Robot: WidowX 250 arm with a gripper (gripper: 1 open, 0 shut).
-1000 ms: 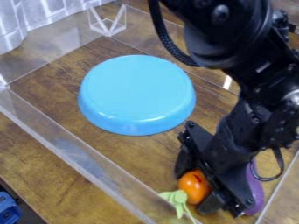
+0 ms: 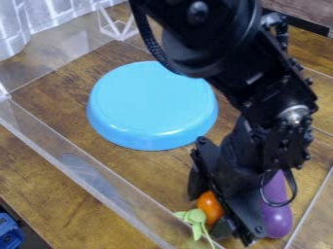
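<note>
The black gripper [image 2: 219,202] is low at the lower right of the camera view, around an orange toy carrot [image 2: 208,205] with pale green leaves [image 2: 194,222]. Its fingers partly hide the carrot; whether they are closed on it is unclear. A purple eggplant [image 2: 276,218] lies just right of the gripper, partly hidden by it.
A blue disc [image 2: 151,102], like an upturned plate, lies on the wooden surface [image 2: 78,175] at upper left. Clear plastic walls [image 2: 72,156] run along the left and front. A small blue object [image 2: 7,233] is at the bottom left corner, outside the wall.
The gripper has shifted slightly left, showing more of the eggplant. The carrot has moved a little left and is more covered by the fingers.
</note>
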